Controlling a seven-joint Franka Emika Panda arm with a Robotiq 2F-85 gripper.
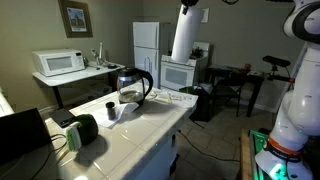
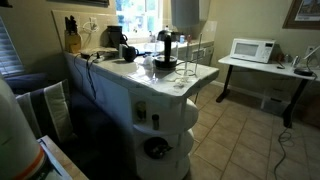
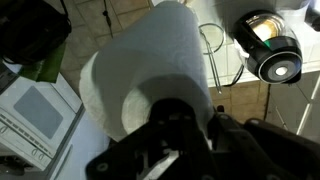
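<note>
A white paper towel roll hangs upright in the air near the top of exterior view 1, and my gripper is shut on its upper end. Only the lower part of the roll shows at the top edge of exterior view 2. In the wrist view the roll fills the middle, reaching away from the dark gripper parts at the bottom. The fingertips are mostly hidden there by the roll and shadow.
Below the roll runs a white counter with a glass kettle with a black lid, a white towel and a wire rack. A dark can stands beside the towel. Open tiled floor lies past the counter.
</note>
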